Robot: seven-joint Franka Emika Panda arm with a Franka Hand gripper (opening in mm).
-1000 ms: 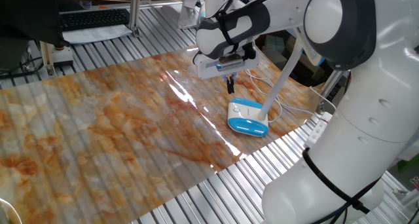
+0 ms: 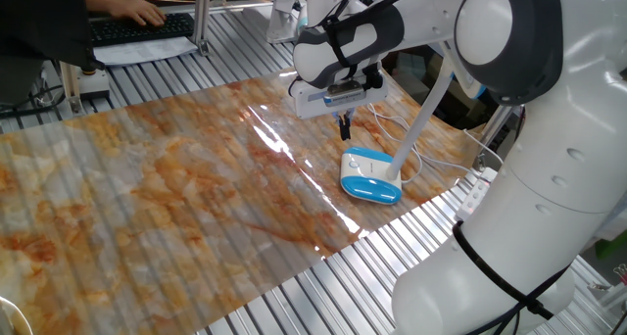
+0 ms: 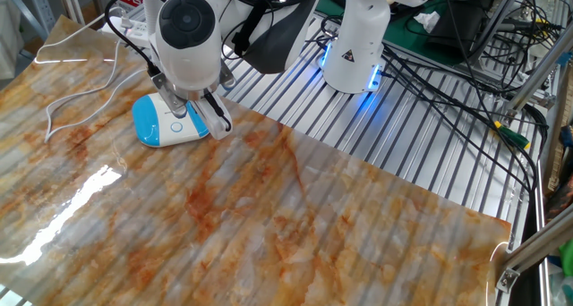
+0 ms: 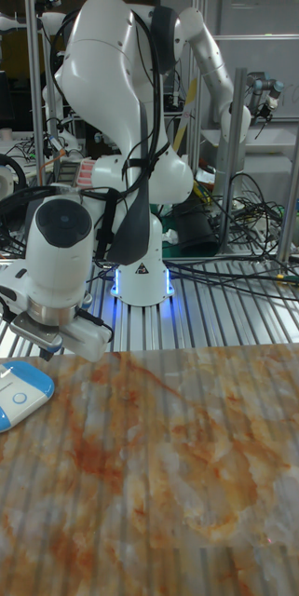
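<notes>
A desk lamp with a white and blue base (image 2: pixel 371 175) stands on the marbled sheet, its white stem (image 2: pixel 421 124) leaning up behind the arm. Just above the base, on its far side in exterior view 1, hang the dark fingertips of my gripper (image 2: pixel 345 129). They look close together and I make out nothing between them, though they are small here. In exterior view 2 the hand covers part of the lamp base (image 3: pixel 161 123). From exterior view 3, the base (image 4: pixel 19 396) sits at the left, below the hand, and the fingers are mostly hidden.
The marbled sheet (image 2: pixel 147 198) is otherwise bare. A white cord (image 3: pixel 67 100) runs from the lamp area to a power strip (image 2: pixel 474 198). A keyboard (image 2: pixel 142 29) with a person's hand (image 2: pixel 137 7) lies beyond the slatted metal table (image 2: pixel 240 46).
A person's hand has come onto the keyboard at the back left. My arm, the gripper and the lamp have not visibly moved.
</notes>
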